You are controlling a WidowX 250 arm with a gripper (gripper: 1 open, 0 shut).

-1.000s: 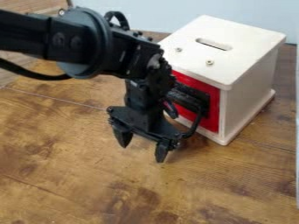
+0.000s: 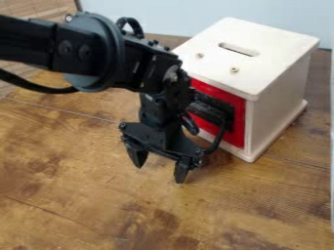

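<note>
My black gripper (image 2: 159, 168) hangs low over the wooden floor in front of a pale wooden box, its two fingers spread apart and pointing down with nothing between them. The box (image 2: 275, 107) stands behind and to the right of it, with a slot in its top and two small screws. Its front has a red panel (image 2: 235, 132), partly hidden behind my arm and cables.
The wooden surface (image 2: 117, 215) is clear in the foreground and at the left. A white wall (image 2: 196, 15) runs along the back. A pale edge shows at the far right.
</note>
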